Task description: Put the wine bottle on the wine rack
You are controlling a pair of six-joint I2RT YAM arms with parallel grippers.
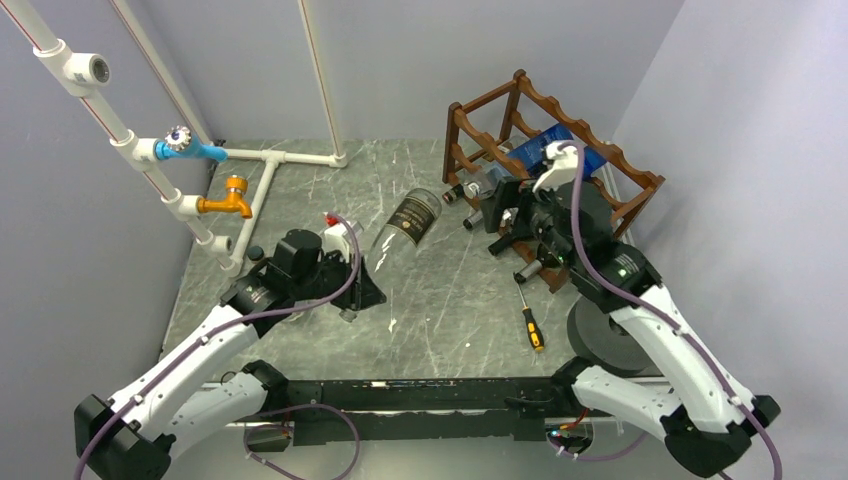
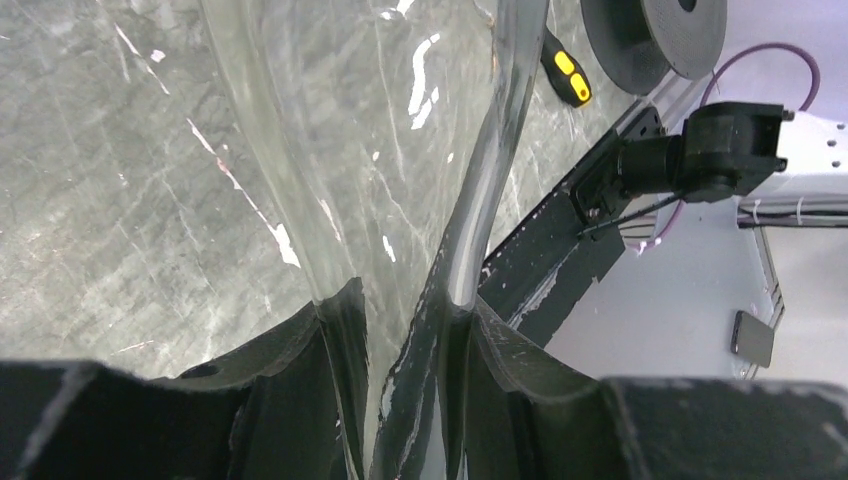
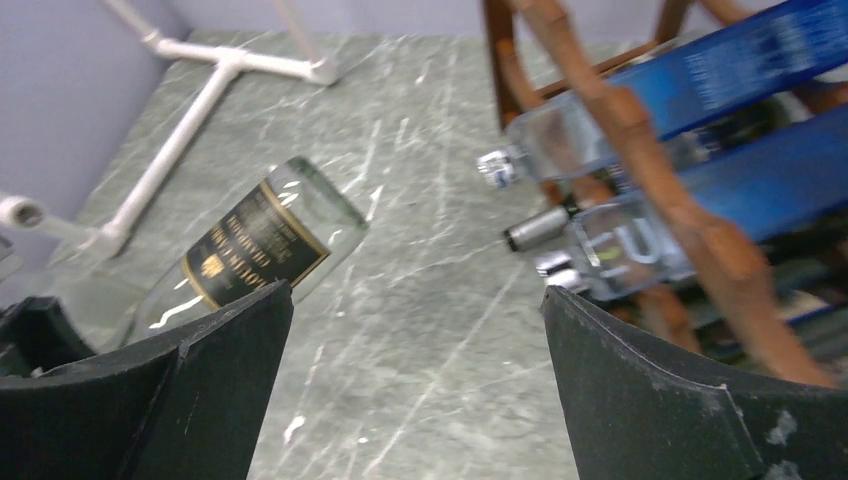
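A clear wine bottle (image 1: 408, 222) with a black, gold-edged label is held low at centre by my left gripper (image 1: 360, 295), whose fingers grip its narrow end; in the left wrist view the glass (image 2: 380, 150) rises from between them. The bottle's label (image 3: 250, 245) faces the right wrist camera. My right gripper is open and empty, beside the wooden wine rack (image 1: 548, 105) at the right, which holds several bottles, some with blue labels.
White pipes with blue and orange taps (image 1: 225, 205) stand at the left. A screwdriver (image 1: 530, 325) and a dark round spool (image 1: 590, 335) lie front right. The back middle of the marble surface is clear.
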